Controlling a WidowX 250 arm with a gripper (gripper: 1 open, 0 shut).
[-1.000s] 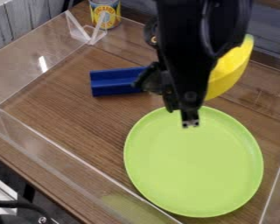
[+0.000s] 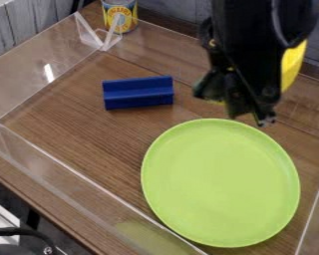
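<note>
My black gripper (image 2: 239, 100) hangs at the upper right, just behind the light green plate (image 2: 218, 182). A yellow object (image 2: 291, 62) shows behind the gripper's right side; the arm hides much of it, and whether the fingers hold it is hard to see. The plate lies on the wooden table, with nothing on it.
A blue block (image 2: 137, 93) lies left of the gripper. A can (image 2: 120, 15) stands at the back left. Clear plastic walls edge the table (image 2: 83, 144) at left and front. Bare wood lies left of the plate.
My gripper has moved back, away from over the plate, and to the right; the yellow object has moved back with it. The blue block and plate are unmoved.
</note>
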